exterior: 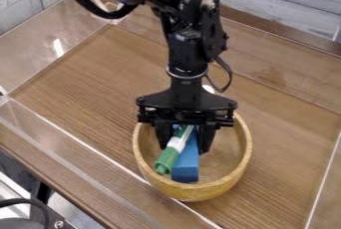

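Note:
My black gripper (186, 123) reaches down from the top into a yellow bowl (224, 183) at the lower middle of the camera view. In the bowl lie a green-and-white cylinder (170, 155) and a blue block (186, 168), side by side just below the gripper's fingers. The fingertips are mostly hidden among these objects; the gripper looks closed around something there, but which object it holds is unclear.
A wooden table (80, 104) surrounds the bowl, with clear room to the left and right. A pale wall stands at the back. A black cable curves at the lower left edge.

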